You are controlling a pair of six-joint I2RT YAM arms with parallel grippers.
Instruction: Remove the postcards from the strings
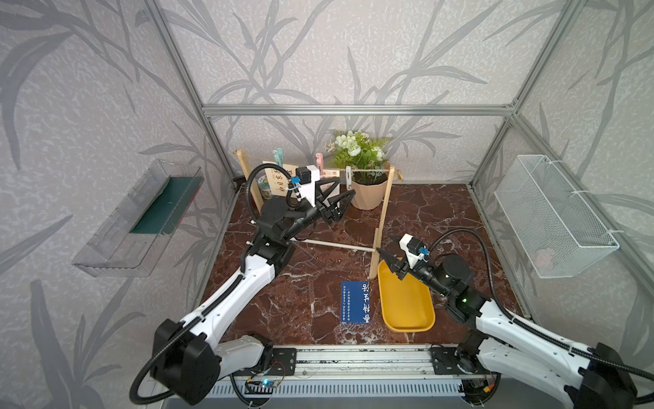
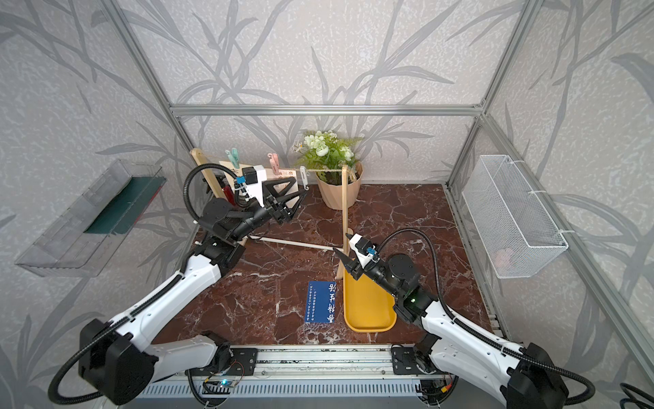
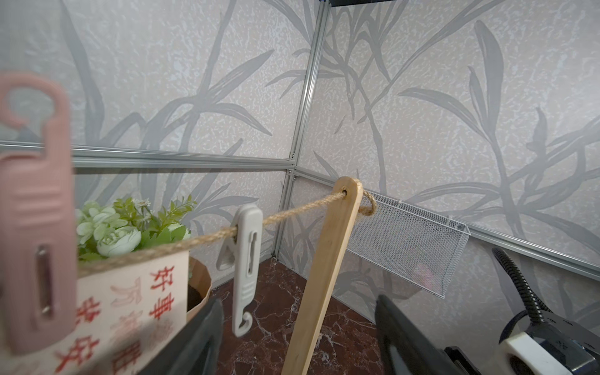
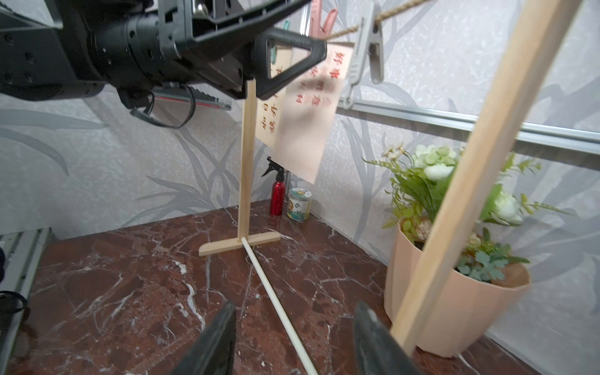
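Observation:
Two cream postcards hang from the string (image 3: 300, 208): one with red writing (image 3: 134, 312) under a pink clip (image 3: 37, 212), and one with dark lettering (image 1: 278, 181) under a teal clip (image 1: 278, 156). A white clip (image 3: 247, 262) on the string near the right post has no card in it. My left gripper is open with nothing between its fingers, in front of the string near the red-lettered card. A blue postcard (image 1: 355, 302) lies flat on the table. My right gripper is open and empty, low by the rack's right foot.
The yellow tray (image 1: 407, 328) stands empty to the right of the blue postcard. A wooden post (image 3: 325, 275) rises at the string's right end. Behind it is a potted plant (image 4: 459, 293). A white bar (image 4: 275, 300) joins the rack's feet. The front left table is clear.

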